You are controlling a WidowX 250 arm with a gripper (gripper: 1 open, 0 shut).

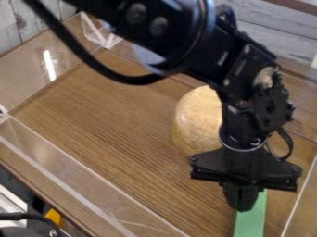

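My black gripper [243,194] points down at the lower right, shut, with nothing visible between its fingertips. It is above the upper end of a flat green strip [249,222] lying on the wooden floor of the workspace. Behind the gripper is a round pale-tan object [195,118], partly hidden by the arm.
The wooden surface [93,120] is clear at the centre and left. Clear plastic edges run along the lower left and right. A pale wooden wall [272,28] stands at the back, and black cables loop from the arm.
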